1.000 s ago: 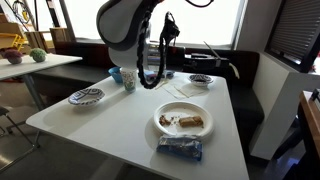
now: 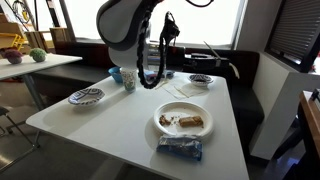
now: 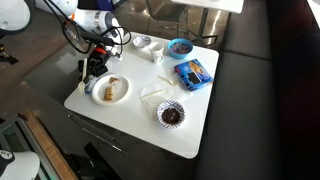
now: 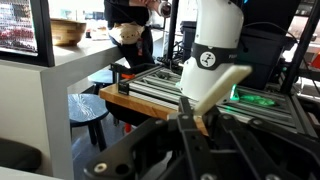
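Observation:
In the wrist view my gripper is shut on a pale, blunt-ended stick (image 4: 222, 90), which juts up and to the right from between the fingers. What the stick is cannot be made out. From the second exterior view, the dark arm (image 3: 100, 40) reaches over the table's left end, near a white plate (image 3: 122, 92) with brown food (image 3: 110, 90) on it. The first exterior view shows the same plate (image 2: 162, 121) and food (image 2: 189, 121), with a blue packet (image 2: 180, 147) in front.
On the white table (image 2: 115, 130) are a patterned bowl (image 2: 86, 96), a cup (image 2: 129, 80) and a blue bowl (image 3: 181, 47). A blue box (image 3: 193, 74) lies near a dark-filled bowl (image 3: 171, 114). Bare tabletop shows left of the plate in the first exterior view.

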